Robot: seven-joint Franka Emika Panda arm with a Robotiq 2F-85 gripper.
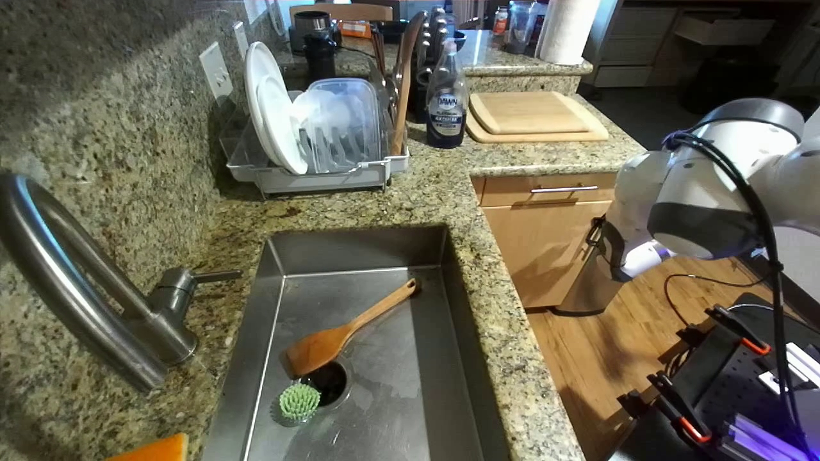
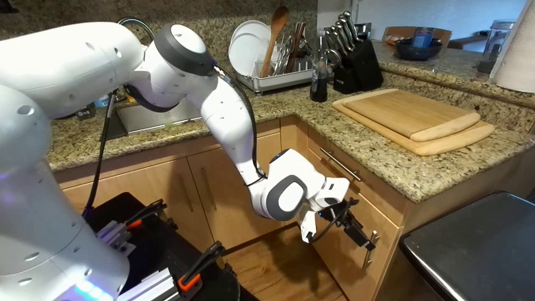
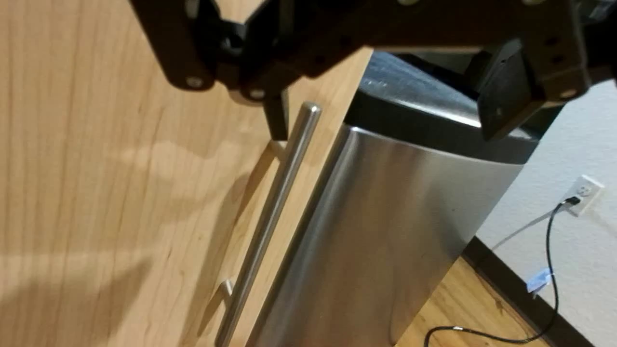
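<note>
A vertical bar handle (image 3: 269, 225) in brushed metal is fixed to the light wooden cabinet door (image 3: 81, 173), left of centre in the wrist view. My gripper is open around the upper end of this bar, with a wide gap between the fingers. The left fingertip (image 3: 277, 118) appears just left of the bar, close to its upper mount; contact cannot be told. Well to the right hangs the other finger (image 3: 509, 98). Exterior view 2 has the gripper (image 2: 369, 243) beside the same handle (image 2: 370, 256). The door looks closed.
A steel trash can (image 3: 370, 243) stands right beside the cabinet. Above the door are a drawer handle (image 2: 341, 164) and the counter with cutting boards (image 2: 411, 113). The sink (image 1: 384, 369) holds a wooden spatula (image 1: 330, 342) and green brush (image 1: 299, 402).
</note>
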